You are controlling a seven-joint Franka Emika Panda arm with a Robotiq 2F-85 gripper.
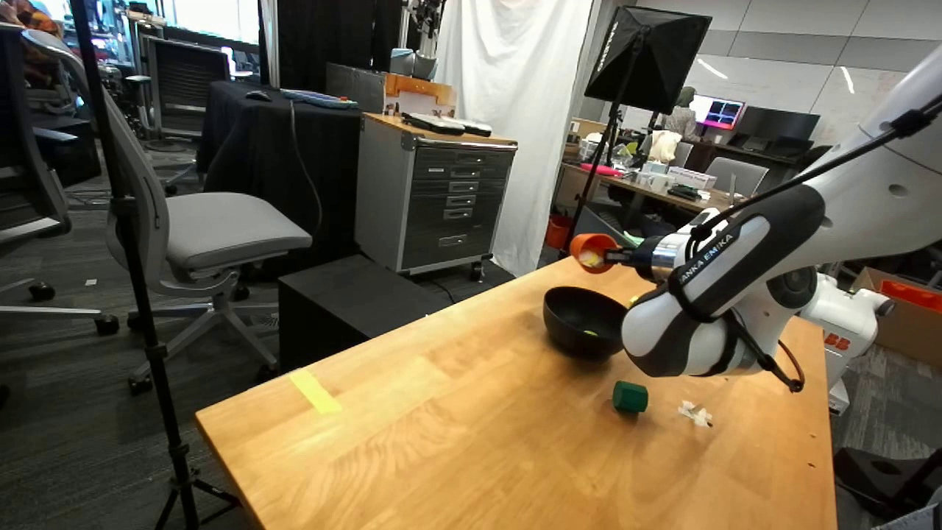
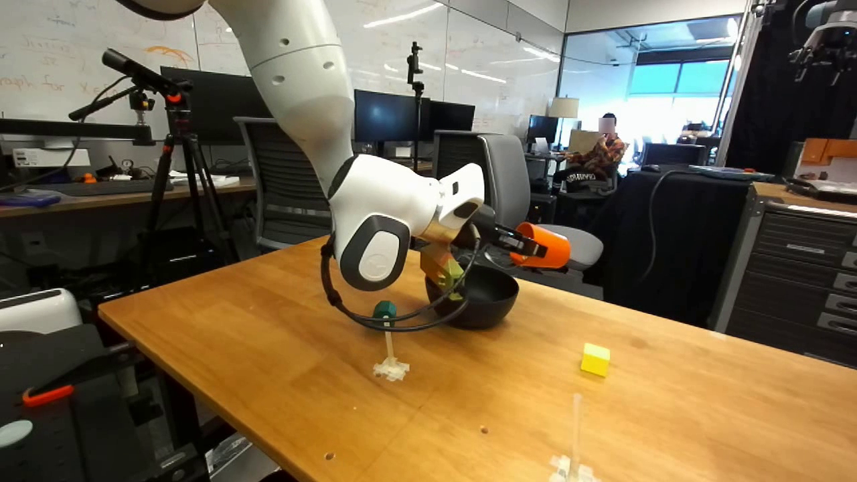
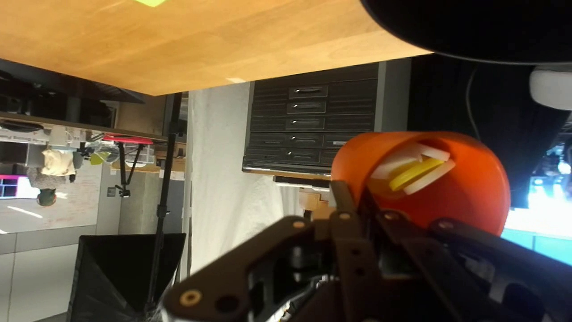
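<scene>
An orange cup (image 1: 597, 251) hangs in the air, tipped on its side, with my gripper shut on its wall. Inside the cup, the wrist view shows several thin white and yellow pieces (image 3: 421, 169). Below and near the cup, a black bowl (image 1: 583, 322) stands on the wooden table (image 1: 459, 397); a small yellow-green bit (image 1: 591, 333) shows in it. In exterior view 2 the orange cup (image 2: 546, 246) is above the bowl's far right side, and the arm's cable and mount partly cover the bowl (image 2: 490, 297).
A green block (image 1: 631, 397) lies in front of the bowl. A yellow cube (image 2: 595, 359) sits apart on the table. Taped-down patches (image 2: 391, 369) mark the surface. In exterior view 1, the table's left part, with a yellow tape strip (image 1: 315, 390), is clear.
</scene>
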